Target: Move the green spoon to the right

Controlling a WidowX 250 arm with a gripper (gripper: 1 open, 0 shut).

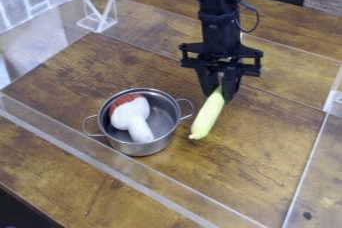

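The pale yellow-green toy vegetable (206, 119) is just right of the pot, its visible end angled toward the camera. My black gripper (219, 90) comes from the back of the table and is shut on the toy vegetable's far end. The fingers cover that end, so the exact hold is hidden. I cannot tell whether the toy vegetable's near end touches the wood.
A metal pot (144, 148) with two handles stands left of the toy vegetable; a white and red item (131, 119) lies inside. Bare wooden table (261, 162) stretches to the right. A white rack (98, 14) stands at the back left.
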